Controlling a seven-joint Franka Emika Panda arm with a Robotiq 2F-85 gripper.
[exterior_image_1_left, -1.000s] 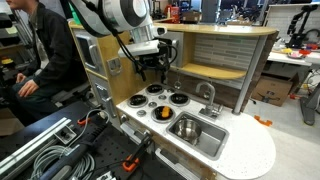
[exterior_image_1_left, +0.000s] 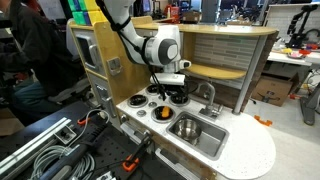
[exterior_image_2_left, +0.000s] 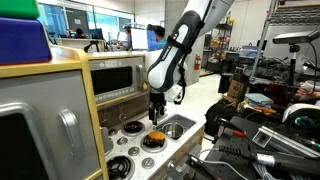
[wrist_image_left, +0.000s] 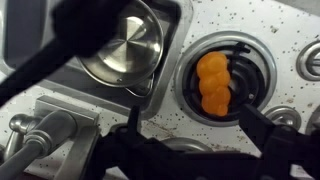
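Observation:
An orange, lumpy object (wrist_image_left: 213, 84) lies on a dark round burner or pan (wrist_image_left: 190, 85) of the stove. The same orange object (exterior_image_1_left: 165, 112) shows small in exterior view 1, and again as an orange patch (exterior_image_2_left: 157, 136) in exterior view 2. My gripper stands open above the stove, its dark fingers (wrist_image_left: 268, 132) apart with nothing seen between them. From outside, the gripper (exterior_image_1_left: 170, 88) hangs over the burners, clear of the orange object. A shiny metal pot (wrist_image_left: 125, 45) sits in the sink.
The sink (exterior_image_1_left: 210, 140) with its tall faucet (exterior_image_1_left: 208, 97) adjoins the stove. Other burners (exterior_image_2_left: 122, 143) surround the orange object. A wooden shelf (exterior_image_1_left: 215, 70) stands behind, with a microwave (exterior_image_2_left: 115, 77) beside it. White counter (exterior_image_1_left: 248, 150) is free beyond the sink.
My arm has come down and to the right in exterior view 1, bringing the gripper lower over the stove. The orange object and the pot have stayed in place.

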